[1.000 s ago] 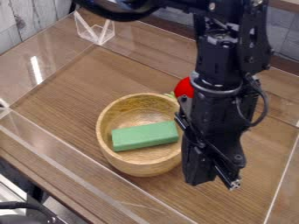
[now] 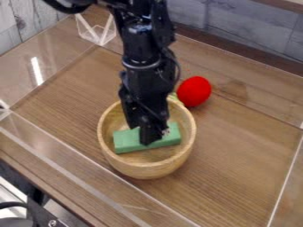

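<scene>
My black gripper point(image 2: 148, 129) reaches down from the top of the view into a pale wooden bowl point(image 2: 180, 160) near the middle of the table. A light green block point(image 2: 130, 141) lies in the bowl, with the fingertips over it or at it; whether they touch it I cannot tell. Whether the gripper is open or shut is unclear from this angle. A red round object point(image 2: 196, 91), perhaps a tomato, sits behind the bowl to the right, beside the arm.
A white wire-like holder point(image 2: 92, 28) stands at the back left. The wooden table point(image 2: 243, 160) is bare at right and left. A grey wall runs along the back. Black cables lie at the lower left.
The gripper has moved back and left, from over the table's front right to over the bowl and green block. The red object is now uncovered beside it.
</scene>
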